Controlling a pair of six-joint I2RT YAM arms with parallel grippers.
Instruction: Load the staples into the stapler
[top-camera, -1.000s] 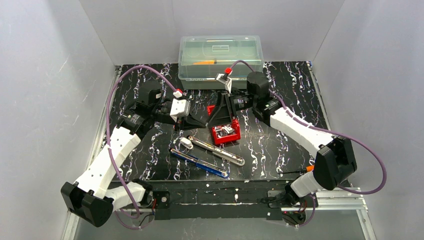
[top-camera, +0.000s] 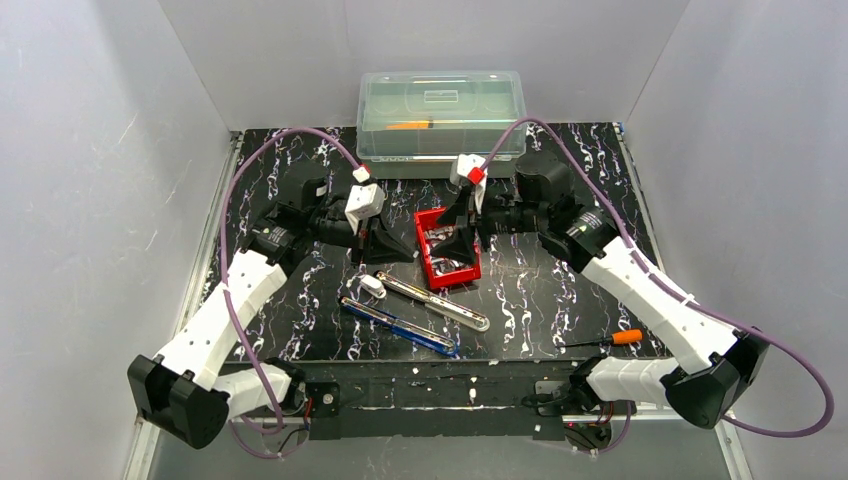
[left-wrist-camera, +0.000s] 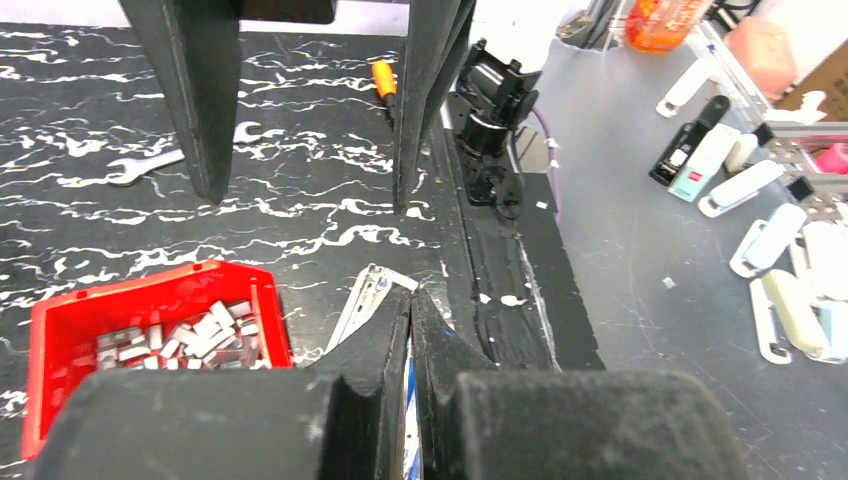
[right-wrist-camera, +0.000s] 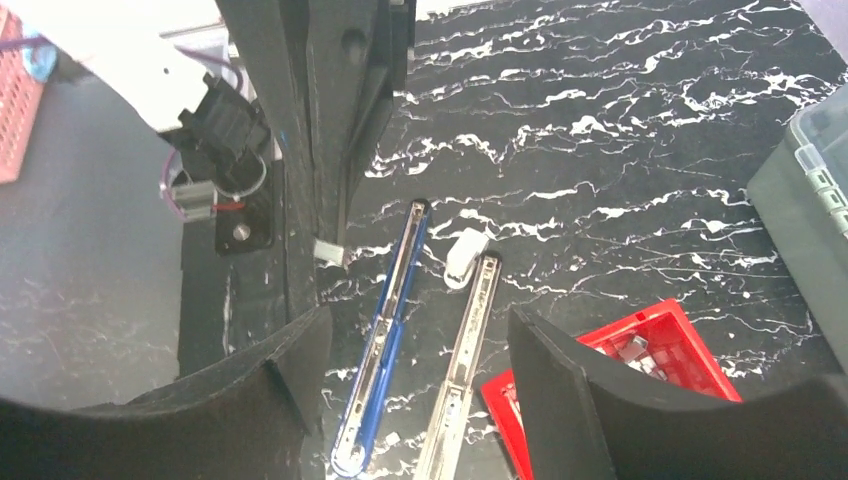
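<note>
Above the table my left gripper (top-camera: 412, 257) is shut, with a small silver staple piece (right-wrist-camera: 330, 252) at its fingertips, as the right wrist view shows. Facing it, my right gripper stands open, its two fingers apart and nothing between them. The red tray (top-camera: 476, 268) holds several loose staple pieces (left-wrist-camera: 205, 338) and lies partly under the right gripper. Two long, slim staplers rest on the table in front of the arms: a blue one (top-camera: 398, 327) and a pale metallic one (top-camera: 437, 301).
A small white object (top-camera: 372, 286) lies by the pale stapler's end. Behind the arms stands a lidded clear box (top-camera: 440, 120). An orange-handled screwdriver (top-camera: 626, 337) is at the front right. A wrench (left-wrist-camera: 150, 163) lies flat beyond the red tray.
My right gripper has backed off from the left fingertips, to the right, with its fingers apart. My left gripper has barely moved.
</note>
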